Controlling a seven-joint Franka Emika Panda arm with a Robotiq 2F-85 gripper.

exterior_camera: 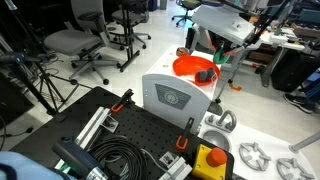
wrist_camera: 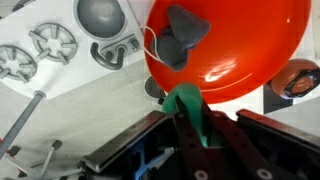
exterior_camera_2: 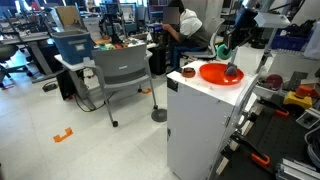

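Observation:
My gripper is shut on a green, soft-looking object (wrist_camera: 187, 103), whose exact kind I cannot tell. In exterior view 1 the green object (exterior_camera: 221, 56) hangs by the far rim of a red plate (exterior_camera: 184, 66); exterior view 2 also shows the green object (exterior_camera_2: 222, 50) near this plate (exterior_camera_2: 210, 72). Dark grey items (wrist_camera: 183, 36) lie on the plate towards the sink side, apart from my fingers. A thin light cord loops beside them in the wrist view. My fingertips are partly hidden by the green object.
A small sink (wrist_camera: 101, 16) with a faucet (wrist_camera: 116, 50) adjoins the plate, with stove burners (wrist_camera: 52, 40) beyond it. On the plate's other side sits a brown round item (wrist_camera: 297, 78). White counter is bare around the plate's near edge.

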